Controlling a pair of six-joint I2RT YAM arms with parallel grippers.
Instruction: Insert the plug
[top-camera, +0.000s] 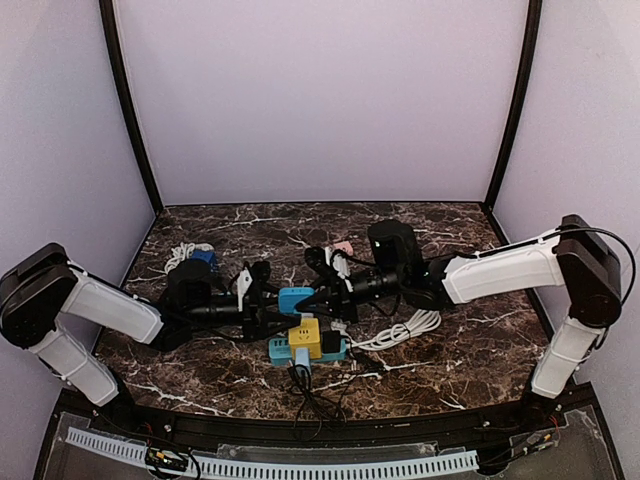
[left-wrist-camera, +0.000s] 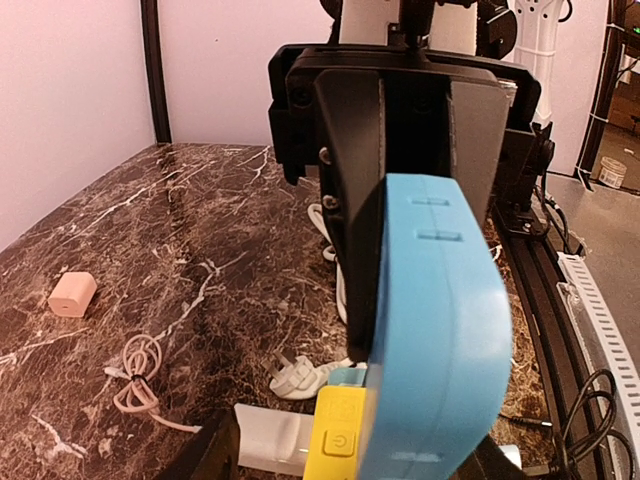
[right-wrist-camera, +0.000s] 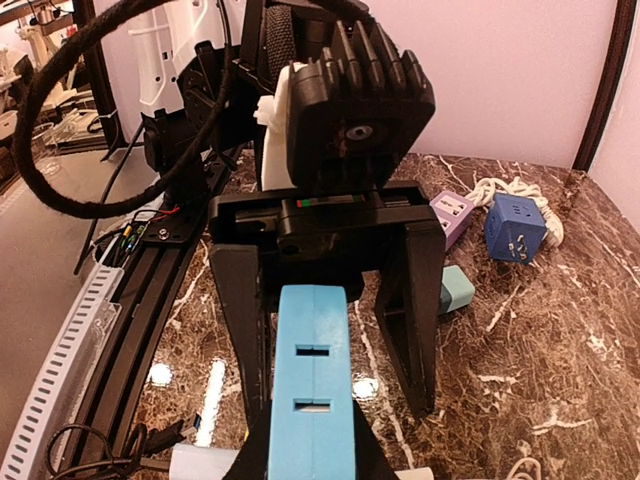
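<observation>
A light blue block (top-camera: 295, 298) with slots is held upright by my right gripper (top-camera: 318, 298), which is shut on it; it fills the middle of the left wrist view (left-wrist-camera: 430, 320). Just below it sit a yellow socket cube (top-camera: 304, 338) and a white-and-teal power strip (top-camera: 279, 350). My left gripper (top-camera: 268, 312) is beside them from the left, its fingers apart; in the right wrist view (right-wrist-camera: 325, 330) they stand behind the blue block, and I see nothing held between them. Whether the blue block touches the yellow cube is unclear.
A pink block (left-wrist-camera: 73, 293), a white plug (left-wrist-camera: 294, 376), a blue cube (right-wrist-camera: 515, 228), a purple socket (right-wrist-camera: 450, 217) and a teal block (right-wrist-camera: 455, 288) lie on the marble table, with coiled white cables and black cords at the front. The back middle is mostly clear.
</observation>
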